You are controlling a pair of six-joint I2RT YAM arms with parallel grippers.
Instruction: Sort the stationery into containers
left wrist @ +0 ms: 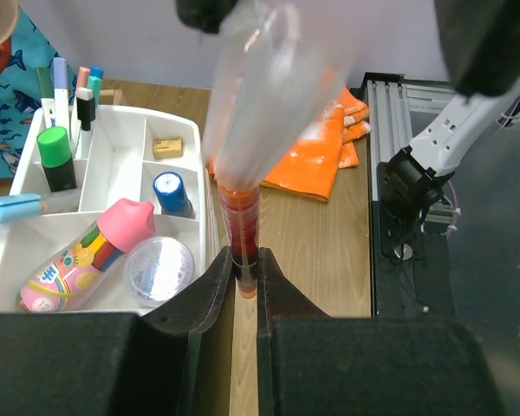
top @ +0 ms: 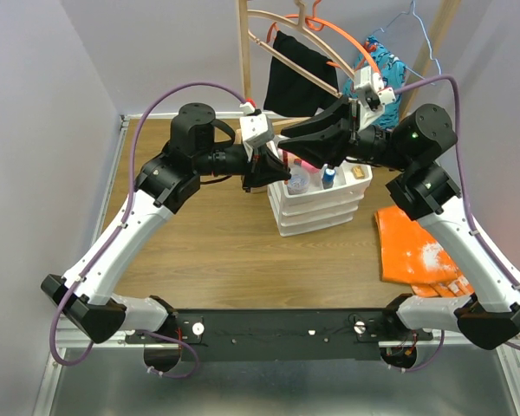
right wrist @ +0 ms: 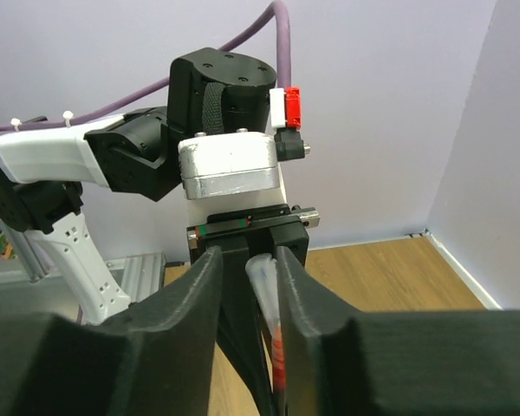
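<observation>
A slim marker-like item [left wrist: 240, 212], red below with a blurred translucent upper part, is pinched in my left gripper. Its pale tip lies between the fingers of my right gripper, which have closed around it. From above, the left gripper [top: 284, 171] and right gripper [top: 282, 139] meet over the near left of the white divided container [top: 316, 217]. Inside that container [left wrist: 175, 120] are a pink-capped floral bottle [left wrist: 78, 269], a round clear tub [left wrist: 159, 269], a blue-capped bottle [left wrist: 171, 192], a green-capped marker [left wrist: 57, 156] and several pens.
A wooden rack with hangers carries a black cloth [top: 296, 76] and a blue patterned cloth [top: 388, 74] behind the container. Folded orange cloth [top: 412, 247] lies to the right. The wooden floor [top: 212, 269] is clear at front and left.
</observation>
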